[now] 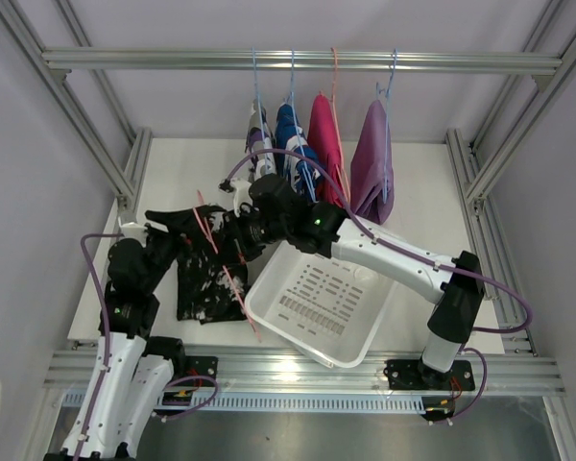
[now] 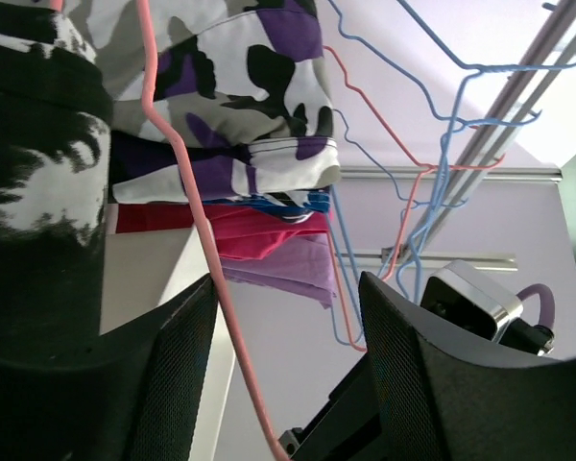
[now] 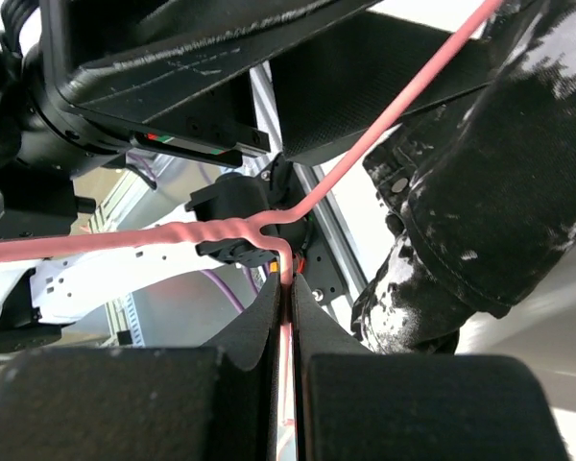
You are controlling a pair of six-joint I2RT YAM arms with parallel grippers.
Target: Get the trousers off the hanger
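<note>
Black-and-white patterned trousers (image 1: 206, 288) hang low at the left of the top view, with a pink hanger (image 1: 233, 285) over them. My right gripper is shut on the hanger's thin pink wire, below its twisted junction; the dark cloth (image 3: 499, 192) lies to the right of it. My left gripper stands open beside the trousers, the pink wire (image 2: 202, 230) passing by its left finger, nothing clearly gripped.
A white basket (image 1: 322, 312) stands below the right arm. Behind, garments in camouflage, blue, red (image 1: 324, 134) and purple (image 1: 372, 163) hang on hangers from the rail (image 1: 298, 60). The frame's side posts bound the space.
</note>
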